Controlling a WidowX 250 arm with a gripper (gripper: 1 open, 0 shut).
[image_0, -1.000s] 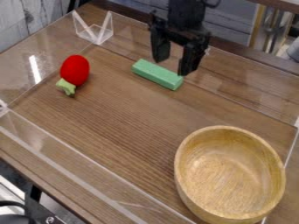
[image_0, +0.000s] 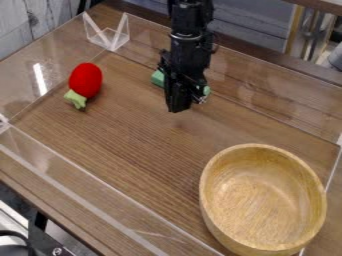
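Observation:
The black gripper (image_0: 177, 99) reaches down from the top of the view to the middle of the wooden table, its tip low in front of a green block (image_0: 199, 88), which it partly hides. The gripper looks shut, with nothing visible between its fingers. A red object (image_0: 86, 77) with a pale green part (image_0: 78, 99) lies at the left.
A large yellow bowl (image_0: 261, 200) fills the lower right. A clear wire-like or plastic holder (image_0: 107, 30) stands at the upper left. The table (image_0: 134, 180) is bare at the front middle and at the right of the green block.
The gripper has come forward and down toward the table's middle, now covering part of the green block. Its fingers have closed in front of the green block and missed it. The red object and the bowl are unchanged.

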